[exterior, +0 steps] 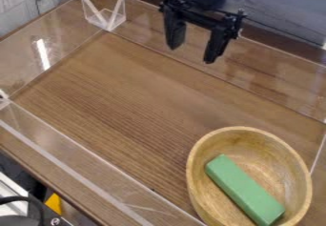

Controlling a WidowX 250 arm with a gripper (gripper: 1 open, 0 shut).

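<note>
The black gripper (195,41) hangs over the back middle of the wooden table, its two fingers spread wide apart with nothing visible between them. In the front right corner a round beige bowl (209,208) holds a green block (242,187), lying lengthwise in it.
A clear angular plastic piece (105,10) stands at the back left. The middle and left of the table (121,106) are bare. Clear walls or edges run along the left and back. Dark cables and a small yellow item lie beyond the lower left edge.
</note>
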